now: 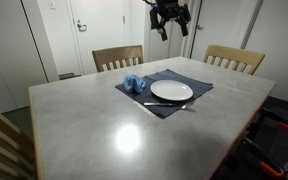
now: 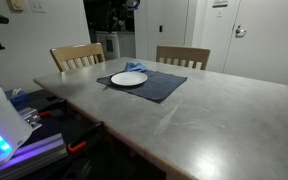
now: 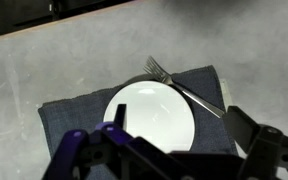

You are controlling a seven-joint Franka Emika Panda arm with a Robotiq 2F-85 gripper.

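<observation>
My gripper (image 1: 174, 34) hangs high above the far part of the table, open, with nothing between its fingers. A white plate (image 1: 171, 90) lies on a dark placemat (image 1: 189, 78); the plate (image 3: 154, 118) shows below the fingers in the wrist view. The silver fork (image 3: 189, 94) lies along the plate's edge, its tines reaching past the mat onto the table. A crumpled blue cloth (image 1: 134, 84) rests on the mat beside the plate, and the same cloth (image 2: 136, 67) shows behind the plate (image 2: 129, 79) in exterior view 2.
The long grey table (image 1: 94, 120) is bare over most of its surface. Wooden chairs stand around it, two chairs (image 1: 118, 58) at the far side and another chair (image 1: 233, 59) at the left. Doors and a wall lie behind.
</observation>
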